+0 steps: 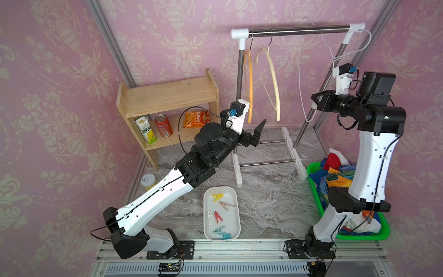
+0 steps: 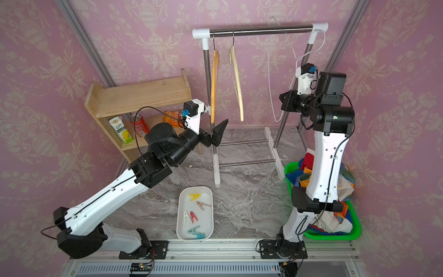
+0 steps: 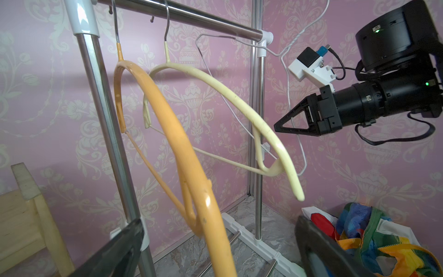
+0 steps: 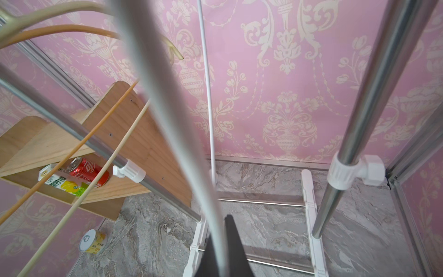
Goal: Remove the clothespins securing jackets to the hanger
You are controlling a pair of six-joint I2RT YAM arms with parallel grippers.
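Observation:
A bare white hanger (image 1: 299, 69) is gripped by my right gripper, whose fingers are shut on its thin rod. Its hook (image 1: 369, 39) is beside the rack's right top corner; whether it rests on the bar I cannot tell. My left gripper (image 1: 254, 131) stands open near the lower end of the orange hanger (image 3: 161, 108), which runs between its spread fingers in the left wrist view. Next to that hangs a cream hanger (image 3: 221, 87). Both are empty. Several clothespins, among them a red one (image 1: 217, 216), lie in the white tray (image 1: 207, 196). Jackets fill the green basket (image 1: 385, 227).
The metal rack (image 1: 300, 30) spans the back. At left is a wooden shelf (image 1: 166, 92) with a can (image 1: 163, 125), a carton (image 1: 146, 129) and an orange bag (image 1: 196, 118). Floor between tray and basket is clear.

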